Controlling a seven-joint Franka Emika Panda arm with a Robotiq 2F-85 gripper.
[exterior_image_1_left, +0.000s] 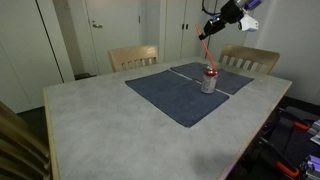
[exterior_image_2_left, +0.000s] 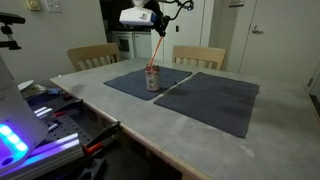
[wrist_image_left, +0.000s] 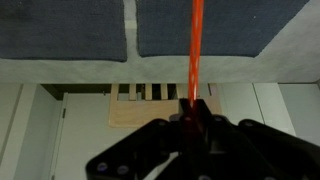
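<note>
A thin orange-red stick slants down to the top of a red and silver can. My gripper is shut on the upper part of the stick, above the can. Exterior view 2 also shows the stick between the gripper and the can; whether its lower end is inside the can or only behind its rim I cannot tell. In the wrist view the stick runs from the top edge down to the dark gripper. The can does not show there.
The can stands at the edge of dark placemats on a pale table. Another dark placemat lies flat nearby. Wooden chairs line the table's far side. Much of the table is bare.
</note>
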